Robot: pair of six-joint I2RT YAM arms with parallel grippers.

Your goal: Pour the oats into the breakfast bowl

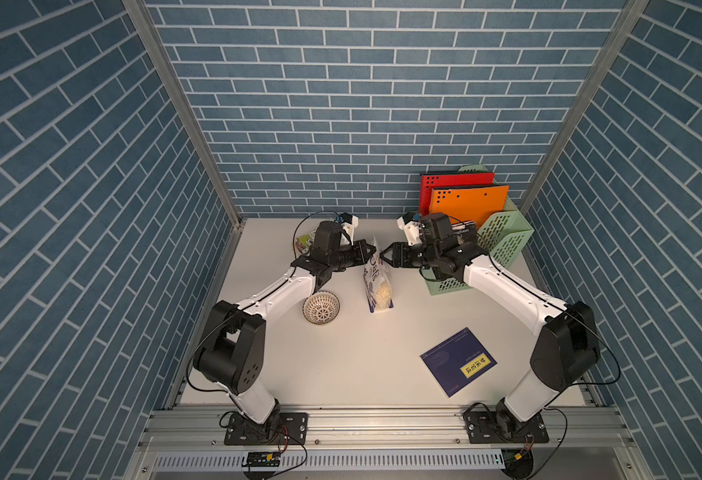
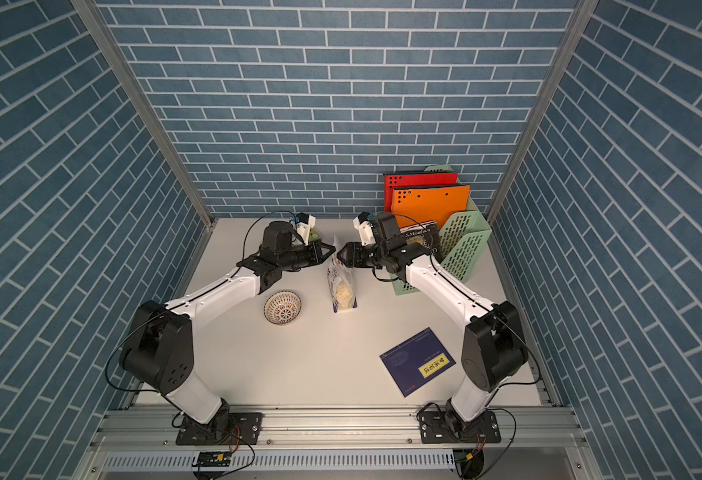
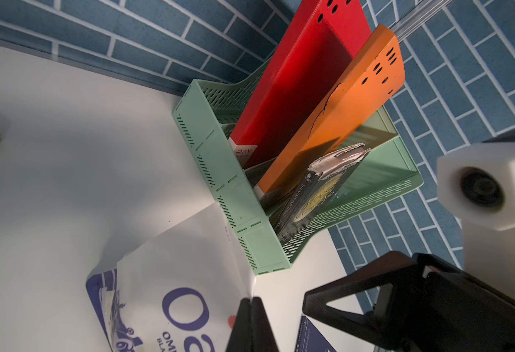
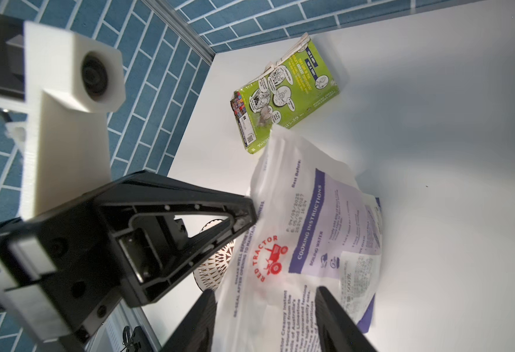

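A white oats bag (image 1: pixel 379 284) with oats in its lower part stands mid-table, top raised between my grippers. My left gripper is shut on the bag's top edge, as the left wrist view shows. My right gripper is open just beside the bag's top, the bag's printed face behind its fingers. The patterned breakfast bowl (image 2: pixel 283 306) sits empty to the left front of the bag, below the left arm.
A green organiser (image 3: pixel 216 164) with red and orange folders and a book fills the back right. A green packet (image 4: pixel 286 94) lies at back left. A dark blue booklet (image 1: pixel 456 360) lies at front right. The front middle is clear.
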